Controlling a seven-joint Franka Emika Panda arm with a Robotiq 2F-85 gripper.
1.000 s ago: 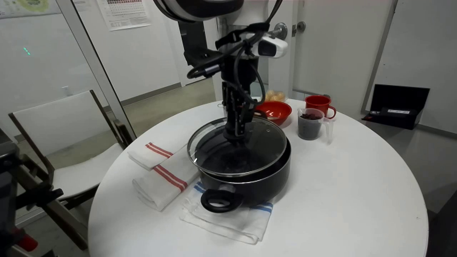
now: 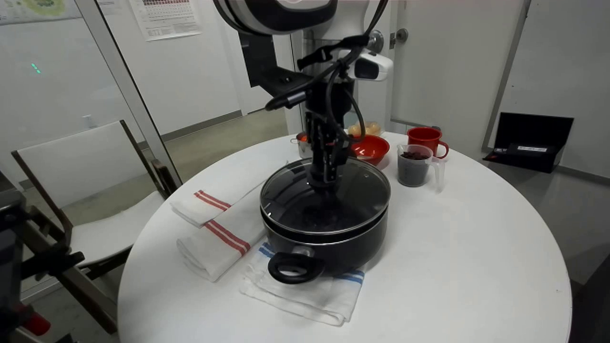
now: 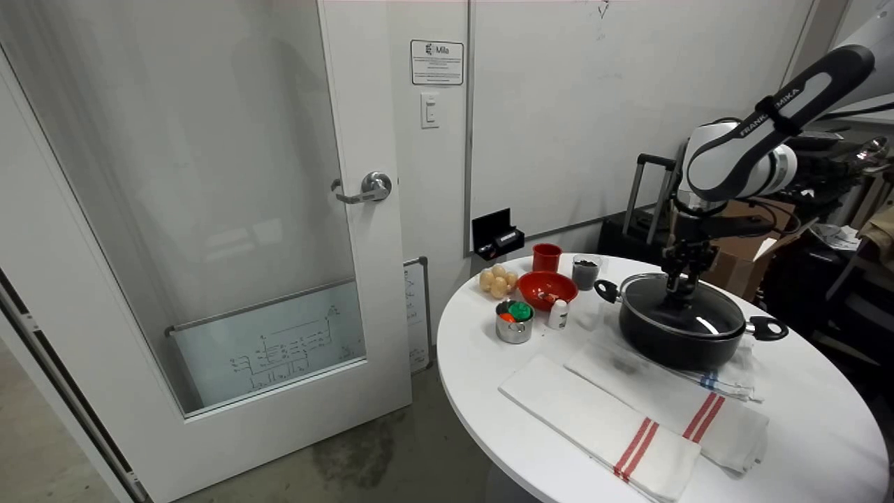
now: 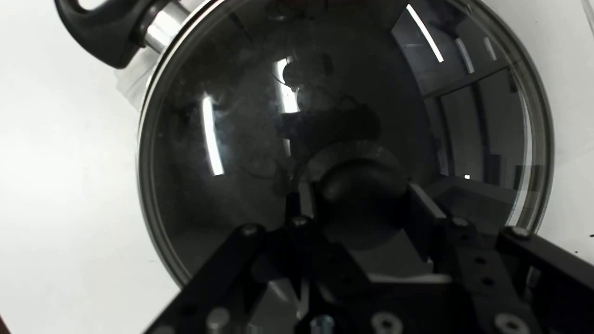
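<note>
A glass lid [image 2: 286, 197] with a metal rim lies over the black pot [image 2: 357, 248], nearly centred; a narrow dark band shows between its rim and the pot's edge at the front. My gripper is shut on the lid's round black knob [image 4: 362, 186], a finger on each side. In exterior view 1 the gripper [image 2: 324, 174] comes straight down onto the middle of the lid. From the other side, the lid [image 3: 645, 297] looks close to level on the pot [image 3: 670, 339]. Whether it touches all round, I cannot tell.
Under the pot lies a blue-striped towel [image 2: 309, 300], with two red-striped towels [image 2: 217, 246] beside it. Behind stand a red bowl [image 3: 536, 289], a red mug [image 2: 424, 137], a measuring cup [image 2: 412, 171] and a metal pot [image 3: 513, 327]. The table's right side [image 2: 474, 251] is clear.
The gripper and lid have moved right and slightly down in exterior view 1. The lid now covers the pot's right side, where a wider dark opening showed before. The pot has stayed put.
</note>
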